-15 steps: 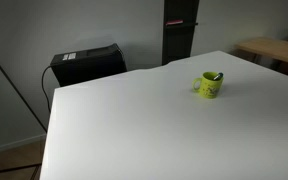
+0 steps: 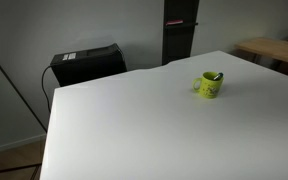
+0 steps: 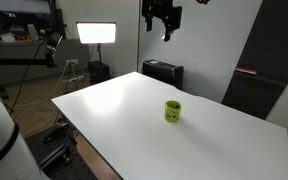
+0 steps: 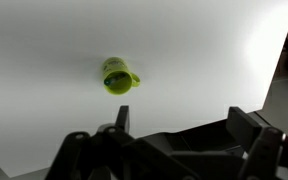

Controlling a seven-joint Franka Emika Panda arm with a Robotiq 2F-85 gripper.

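A yellow-green mug (image 2: 208, 86) stands upright on the white table (image 2: 134, 125), its handle on the left in exterior view 1. Something dark, its kind too small to tell, shows at the mug's mouth. In exterior view 2 the same mug (image 3: 172, 111) stands near the table's middle, with the gripper (image 3: 166, 37) high above the table and well clear of it. Looking down, the wrist view shows the mug (image 4: 117, 76) up and left of the gripper. The fingers are spread wide apart, with nothing between them.
A black box-shaped appliance (image 2: 88, 64) is beyond the table's edge, with a cable hanging from it. Behind the table is a dark upright panel (image 2: 179, 35), and a wooden surface (image 2: 274, 50) lies to the right. Around the mug the tabletop is bare.
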